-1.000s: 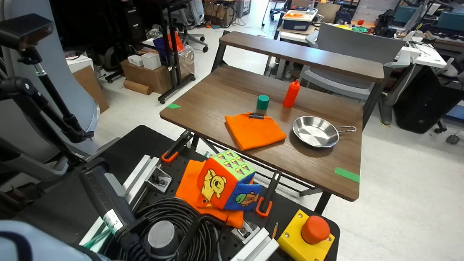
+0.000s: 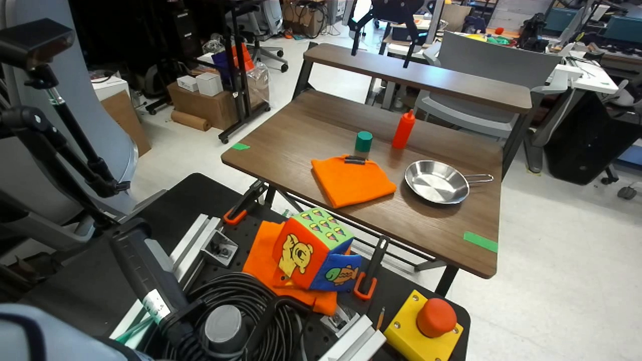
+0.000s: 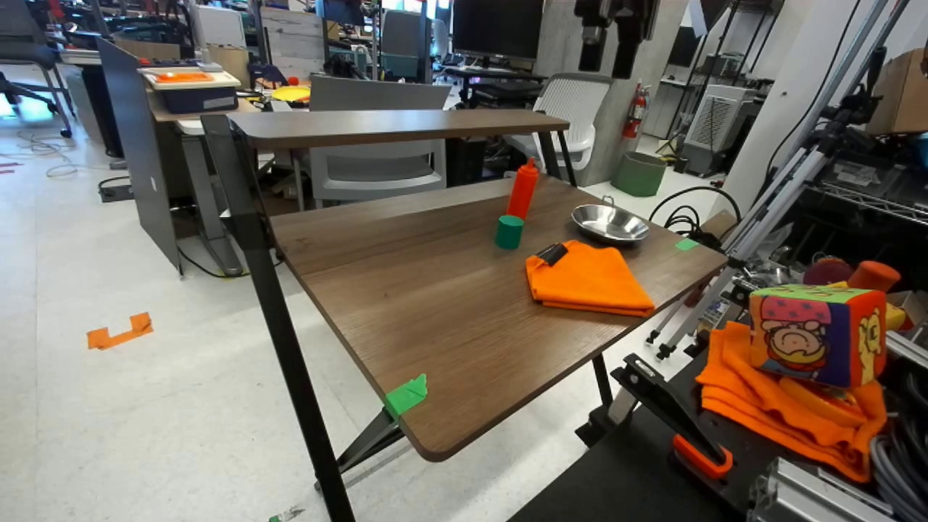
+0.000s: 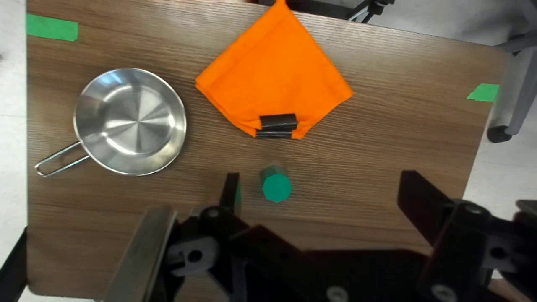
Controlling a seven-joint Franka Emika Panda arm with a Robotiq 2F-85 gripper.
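Observation:
On the brown table lie an orange folded cloth (image 2: pixel 353 180) with two black pieces (image 4: pixel 277 123) at one corner, a small green cylinder (image 2: pixel 363 142), a red squeeze bottle (image 2: pixel 403 130) standing upright, and a steel pan (image 2: pixel 437 182) with a wire handle. My gripper (image 2: pixel 383 57) hangs high at the top of exterior view 1, and its dark fingers also show at the top of exterior view 2. In the wrist view, its fingers stand wide apart, open, with nothing held; below them is the table, with the green cylinder (image 4: pixel 276 184) appearing between them. The bottle is out of sight there.
A raised shelf (image 2: pixel 415 75) spans the table's back edge. Green tape (image 2: pixel 481 241) marks table corners. In front, a black cart carries a picture cube (image 2: pixel 317 251), orange cloths, cables and a yellow box with a red button (image 2: pixel 425 328). The table's left part is bare.
My gripper has come into exterior view 1 from above, over the back shelf; it was absent there a second ago. The objects on the table have not moved.

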